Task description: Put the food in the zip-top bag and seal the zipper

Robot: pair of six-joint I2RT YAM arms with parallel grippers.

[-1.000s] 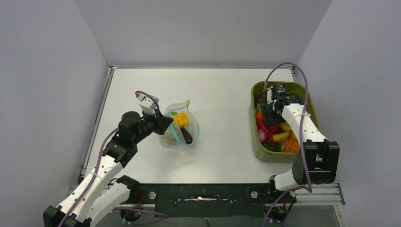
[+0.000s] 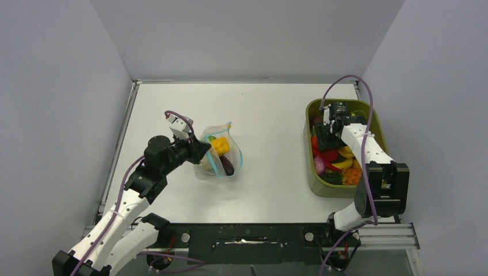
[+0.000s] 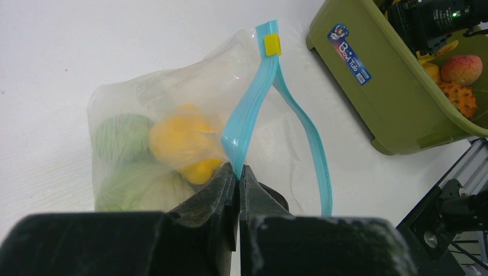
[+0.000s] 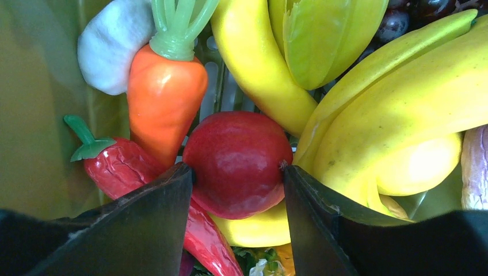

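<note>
The clear zip top bag (image 3: 172, 77) stands on the table with its blue-edged mouth gaping. Through its film show a yellow pepper (image 2: 220, 146), a dark eggplant (image 2: 227, 165) and pale green produce (image 3: 122, 138). My left gripper is shut on the bag's near blue rim. A yellow slider (image 3: 272, 44) sits at the far end of the zipper. Inside the green bin, my right gripper is parted around a round red fruit (image 4: 239, 164), one fingertip at each side; the fruit still rests among the other food.
The green bin (image 2: 313, 178) at the right holds a carrot (image 4: 164, 98), a red chili (image 4: 124, 167), bananas (image 4: 397, 109), garlic (image 4: 115, 46) and more, packed closely around the fruit. Bare white table (image 2: 273, 149) lies between bag and bin.
Over the last second my right arm has shifted slightly left inside the bin, and the red pieces near its gripper have moved a little. The left arm and bag are unchanged.
</note>
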